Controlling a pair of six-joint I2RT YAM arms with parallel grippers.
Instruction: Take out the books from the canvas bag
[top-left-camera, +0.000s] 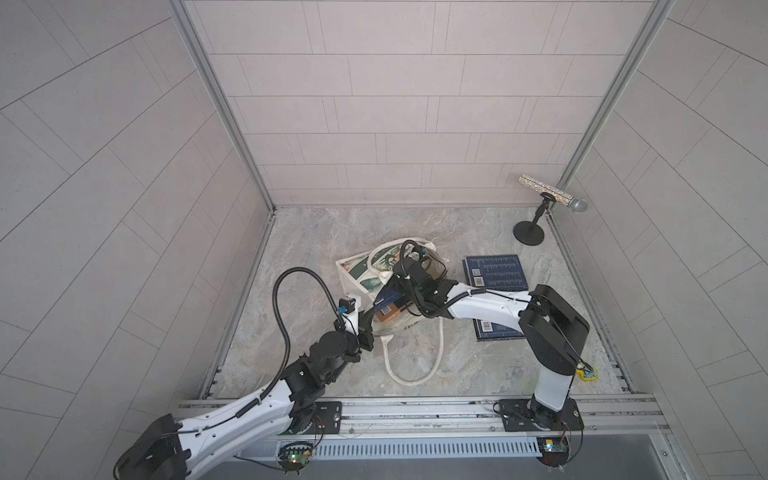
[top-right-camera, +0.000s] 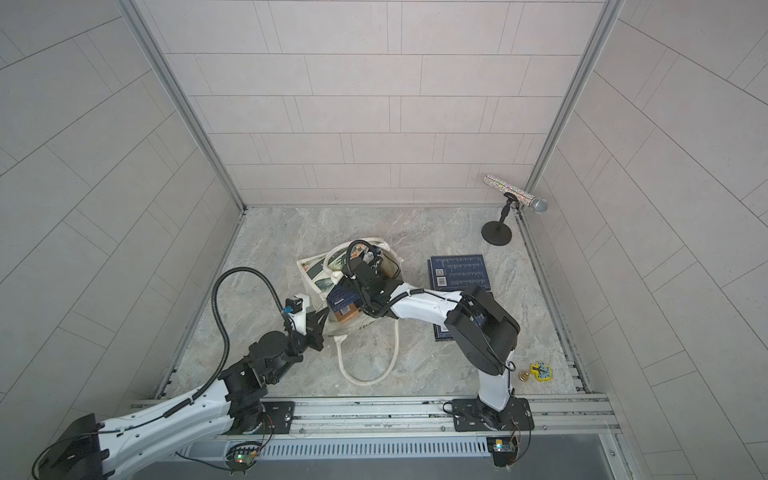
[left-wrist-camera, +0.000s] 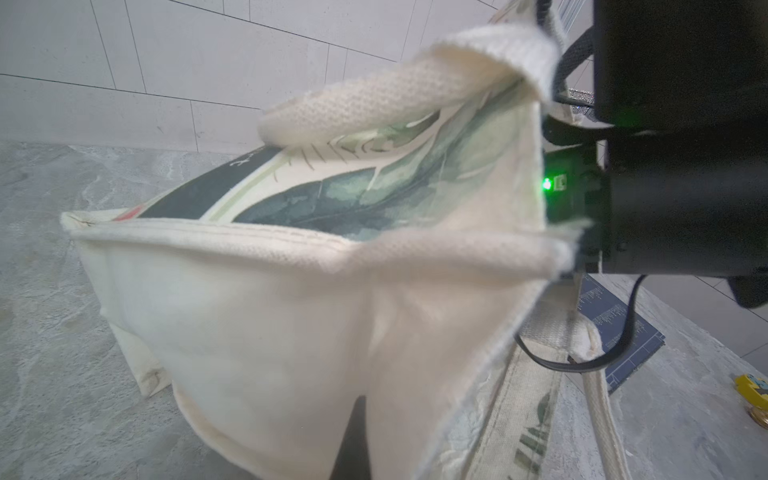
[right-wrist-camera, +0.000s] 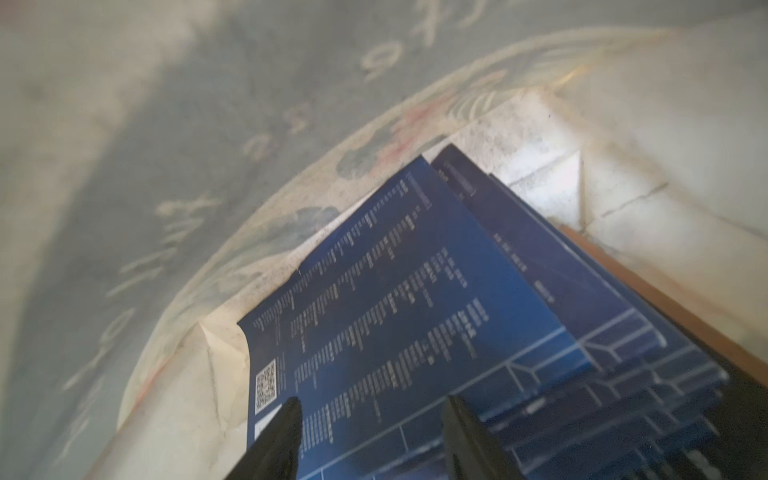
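Note:
The white canvas bag (top-left-camera: 349, 274) sits mid-table with its mouth open. Inside it, several blue books (right-wrist-camera: 400, 304) lie in a skewed stack, with a brown edge below them. My right gripper reaches into the bag; its fingers (right-wrist-camera: 276, 436) are parted over the front edge of the top book, with nothing seen gripped. My left gripper is shut on the bag's white wall (left-wrist-camera: 264, 320), with the cloth pinched between its fingers. From above, the right arm hides part of the bag's mouth.
Two blue books (top-left-camera: 496, 272) lie on the table right of the bag, partly under the right arm. A microphone on a stand (top-right-camera: 497, 232) is at the back right. A small yellow item (top-right-camera: 541, 371) lies near the right front. The left side is clear.

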